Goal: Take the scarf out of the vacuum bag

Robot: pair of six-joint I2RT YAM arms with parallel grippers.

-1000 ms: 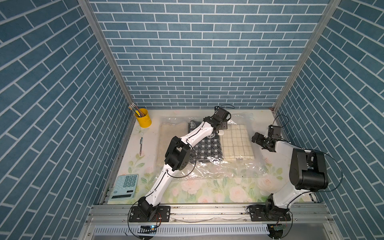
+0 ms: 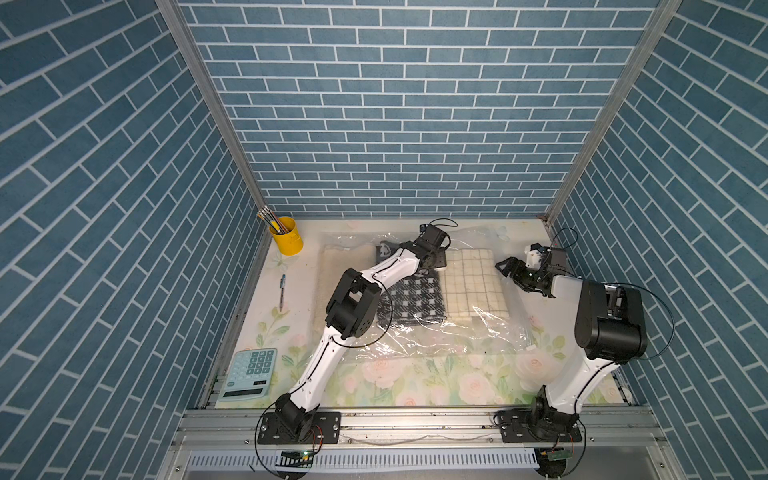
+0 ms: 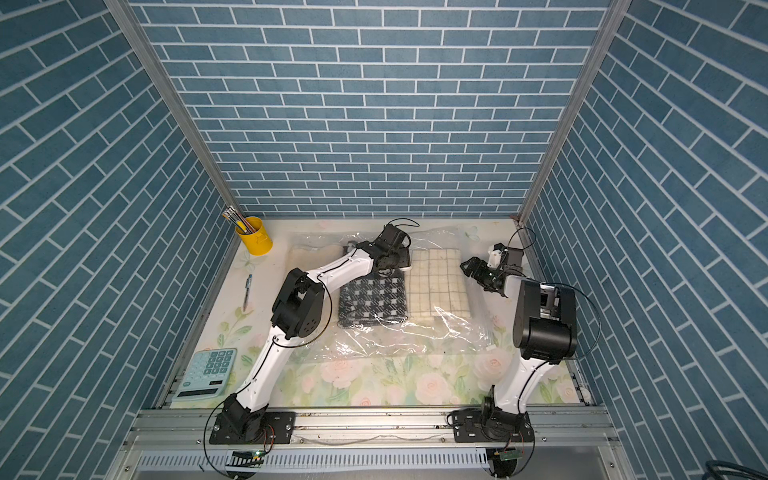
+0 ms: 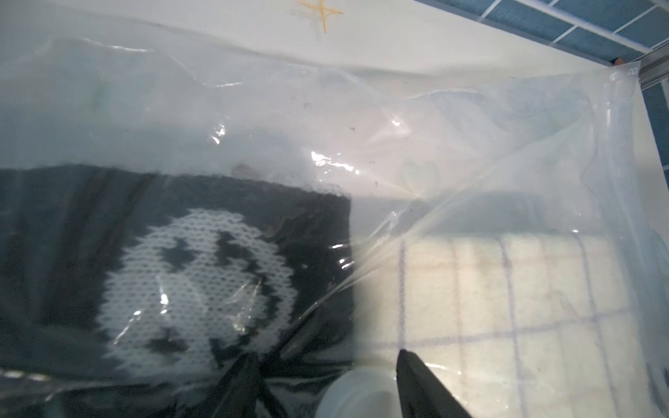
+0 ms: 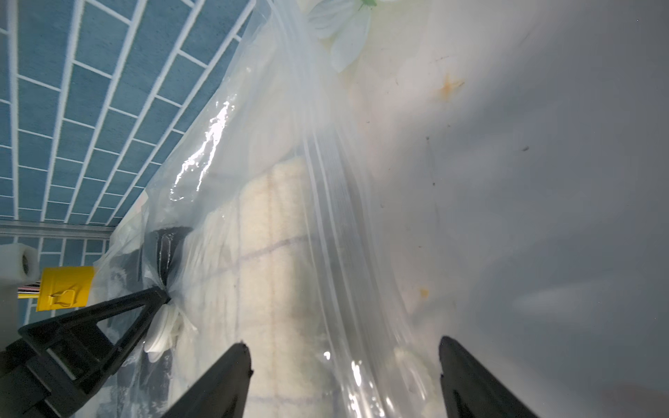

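Observation:
A clear vacuum bag [image 2: 344,348] lies flat on the table with folded scarves inside: a pale one [image 2: 336,272], a dark checked one [image 2: 408,304] with a white knitted figure, and a cream checked one [image 2: 476,284]. My left gripper holds the bag by its white round valve [image 4: 359,393], between the dark and cream scarves. My right gripper stands open at the bag's right edge, its fingers either side of the ridged seal strip [image 5: 327,209], apparently holding nothing.
A yellow cup [image 2: 288,240] of sticks stands back left, a pen [image 2: 282,292] below it, a light blue calculator [image 2: 248,372] front left. Brick-patterned walls enclose the table. The flowered front strip is clear.
My left gripper has moved a little left and down. My right gripper has moved left and slightly back, toward the bag's right edge.

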